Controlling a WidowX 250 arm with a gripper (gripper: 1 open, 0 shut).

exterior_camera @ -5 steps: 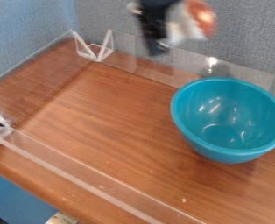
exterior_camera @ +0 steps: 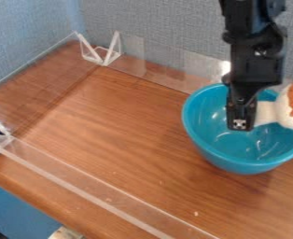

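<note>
My black gripper (exterior_camera: 257, 117) reaches down from the top right over a teal bowl (exterior_camera: 224, 149) on the right of the wooden table. It is shut on a white object with an orange-red patterned side (exterior_camera: 286, 107), partly cut off at the right edge, held over and within the bowl's rim at its right side. The fingertips are above the bowl.
The wooden table (exterior_camera: 99, 131) is bare left of the bowl. Clear plastic strips run along its edges, with white brackets (exterior_camera: 102, 53) at the back and left. Grey padded walls stand behind and left.
My gripper has moved right and down with the white and orange object, from high over the middle to over the bowl. The bowl stays in place.
</note>
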